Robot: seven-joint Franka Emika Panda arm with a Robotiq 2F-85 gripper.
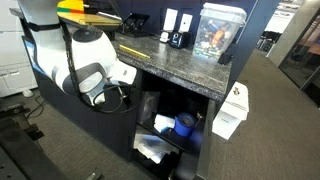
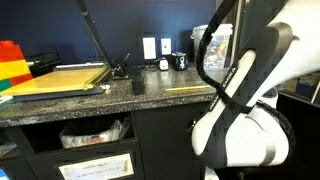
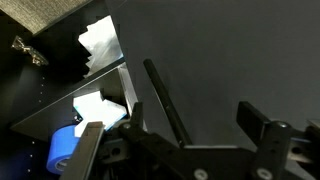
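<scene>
My gripper is open, its two dark fingers (image 3: pixel 258 122) wide apart with nothing between them. It faces a dark panel (image 3: pixel 215 50) carrying a slim black handle (image 3: pixel 165 103), which shows between and ahead of the fingers in the wrist view. To the left, an open compartment holds a blue roll (image 3: pixel 62 145) and white papers (image 3: pixel 98 42). From exterior view 1, the same blue roll (image 1: pixel 184 124) sits inside the open cabinet under the counter, and papers (image 1: pixel 153 148) lie lower down. The arm covers most of the gripper in exterior view 2.
Above the cabinet runs a speckled counter (image 1: pixel 190 68) bearing a clear bin (image 1: pixel 217 32), a yellow bar (image 1: pixel 133 51) and a small black device. A white box (image 1: pixel 231 110) stands right of the cabinet. Open floor (image 1: pixel 262 130) lies beyond it. An open drawer (image 2: pixel 95 168) shows in exterior view 2.
</scene>
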